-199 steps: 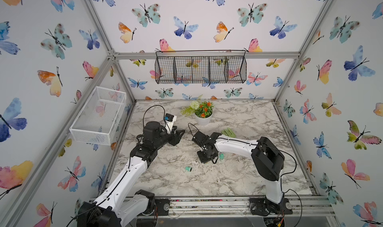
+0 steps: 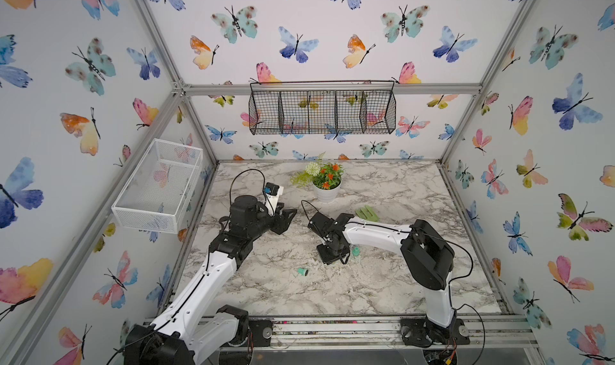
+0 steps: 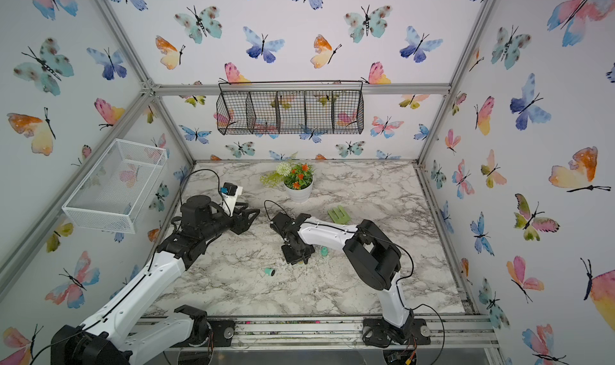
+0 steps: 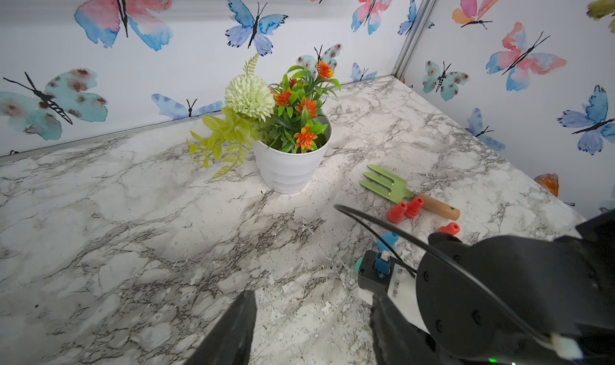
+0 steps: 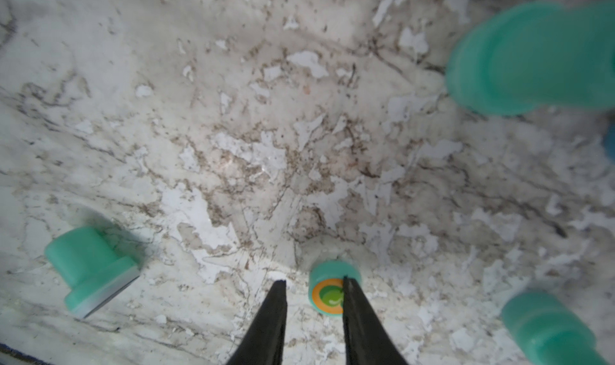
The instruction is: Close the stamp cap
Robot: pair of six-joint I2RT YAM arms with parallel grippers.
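My right gripper points down over the table, fingers part open around a small teal piece (image 5: 323,281) with an orange ring and green centre; contact is unclear. A teal cap-like piece (image 5: 86,269) lies on its side to the left, and larger teal pieces stand at upper right (image 5: 506,57) and lower right (image 5: 544,326). My left gripper is raised at the table's left side, open with nothing between its fingers.
A flowerpot (image 4: 288,169) stands at the back. A green garden fork (image 4: 394,185), red pieces (image 4: 413,208) and a blue piece (image 4: 389,241) lie behind my right arm. The back left is clear.
My right arm's elbow has shifted very slightly in the top left view. The left arm stands still.
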